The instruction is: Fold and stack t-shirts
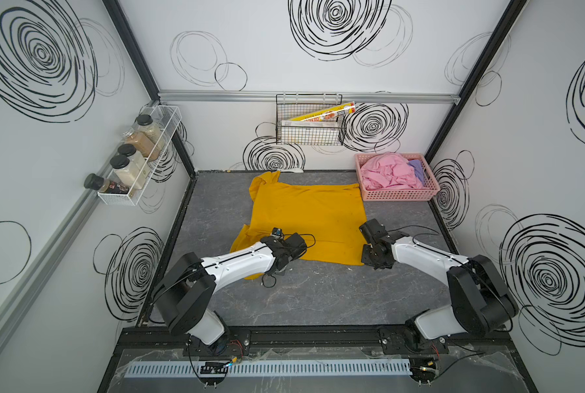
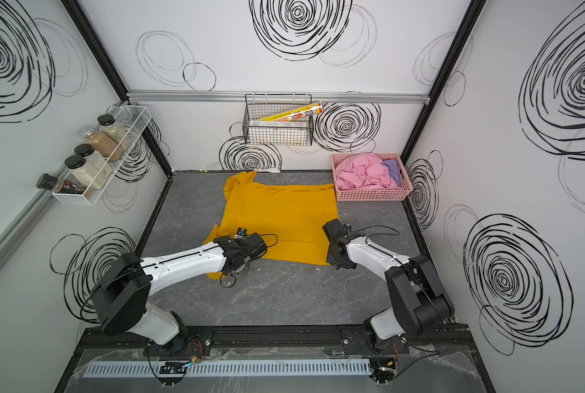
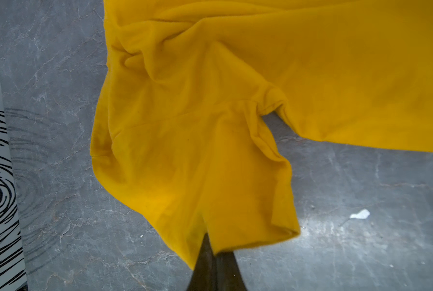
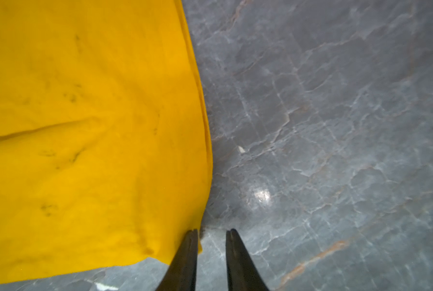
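Observation:
A yellow t-shirt (image 1: pixel 308 213) lies spread on the grey table, its hem side toward the right and its sleeves on the left. In the left wrist view, my left gripper is shut on the edge of the near sleeve (image 3: pixel 245 194); the cloth runs in between its fingertips. My right gripper stands open at the near right corner of the shirt. One of its fingers (image 4: pixel 189 247) touches or overlaps that corner, while the other is over bare table. From above, both sets of fingertips are mostly hidden by the arms.
A pink basket (image 1: pixel 400 195) with pink and purple cloth stands at the back right. On the back wall hangs a black wire basket (image 1: pixel 308 134) with boxes. A white rack (image 1: pixel 129 196) of jars is on the left wall. Bare table (image 1: pixel 325 294) lies in front.

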